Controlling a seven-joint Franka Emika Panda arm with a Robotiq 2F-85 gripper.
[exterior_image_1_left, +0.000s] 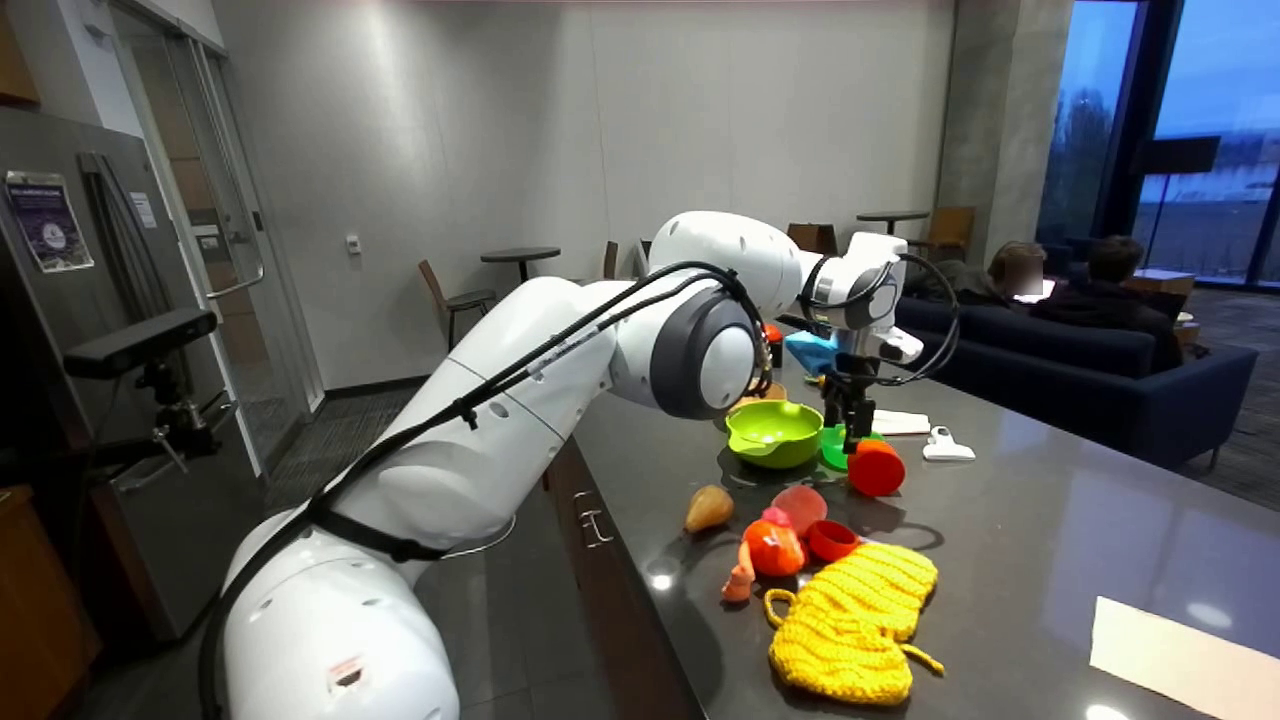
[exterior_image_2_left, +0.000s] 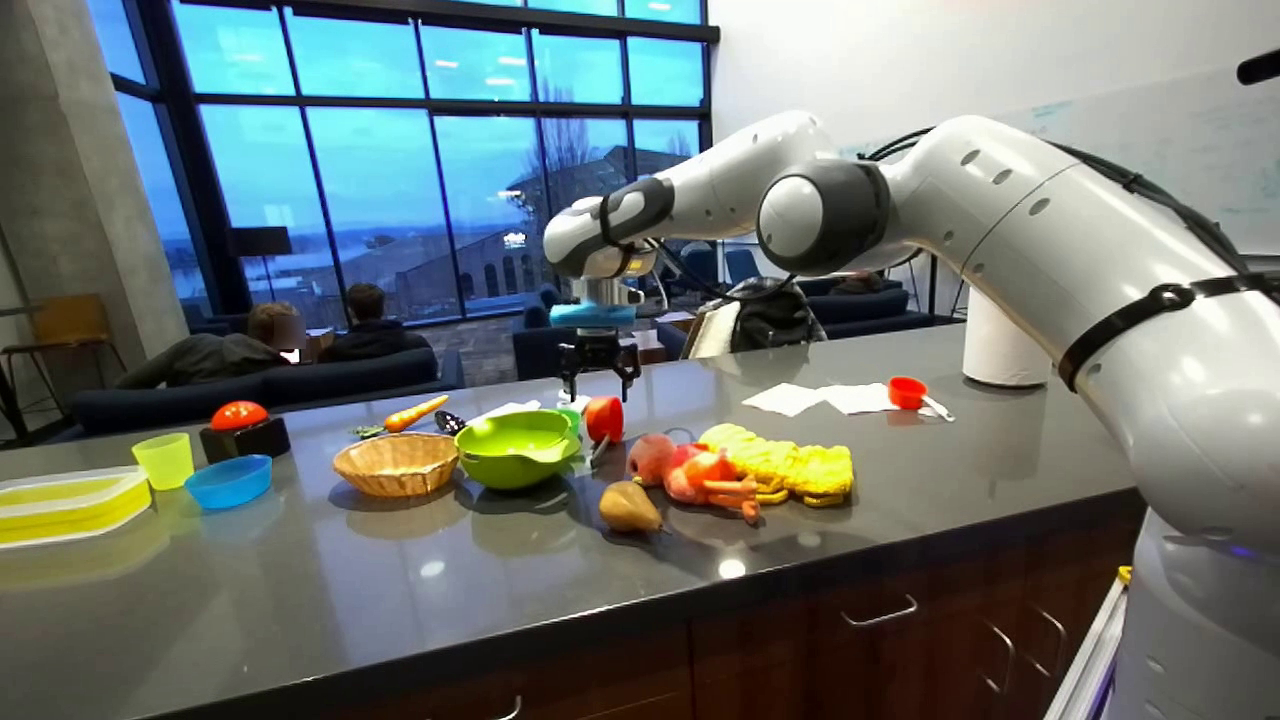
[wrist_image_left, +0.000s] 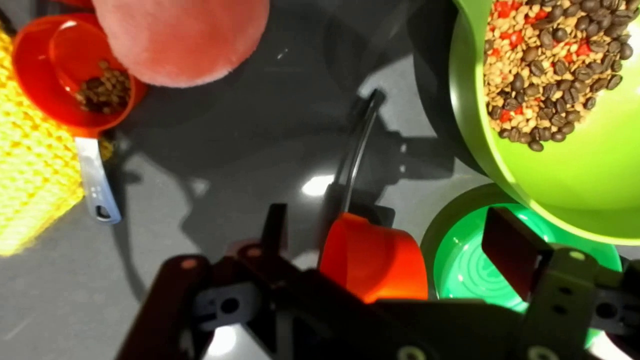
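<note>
Open and pointing down, my gripper (exterior_image_2_left: 600, 390) hangs above the counter with nothing held. In the wrist view a red measuring cup (wrist_image_left: 396, 264) lies between the two spread fingers, tipped on its side, its thin metal handle stretching away. The fingers (wrist_image_left: 274, 228) appear to be higher than the cup; contact cannot be told. Beside it sits a green dish (wrist_image_left: 462, 258), partly under the right finger. A lime green bowl (wrist_image_left: 576, 180) holds coffee beans, tan grains and red bits. Exterior view 1 shows the gripper (exterior_image_1_left: 854, 434) just behind the red cup (exterior_image_1_left: 877, 468).
A second red scoop (wrist_image_left: 36, 66) with some grains rests by a yellow knitted cloth (exterior_image_1_left: 858, 618) and a pink plush toy (exterior_image_2_left: 696, 472). A pear (exterior_image_2_left: 629, 508) and a wicker basket (exterior_image_2_left: 402, 466) are near the bowl. The front left counter is clear.
</note>
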